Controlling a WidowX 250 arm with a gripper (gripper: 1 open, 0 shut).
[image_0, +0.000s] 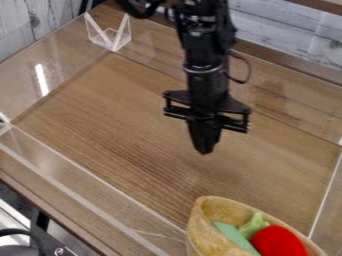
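Observation:
My gripper (206, 142) hangs over the middle of the wooden table (94, 150), its dark body seen from behind and pointing down, shut with nothing visible between its fingers. At the bottom right is a tan bowl (214, 225) holding a red round object (278, 241) and a green object (234, 240).
A white wire-like holder (110, 30) stands at the back left. The left and centre of the tabletop are clear, as is the area right of the arm. Raised edges run along the table's left side.

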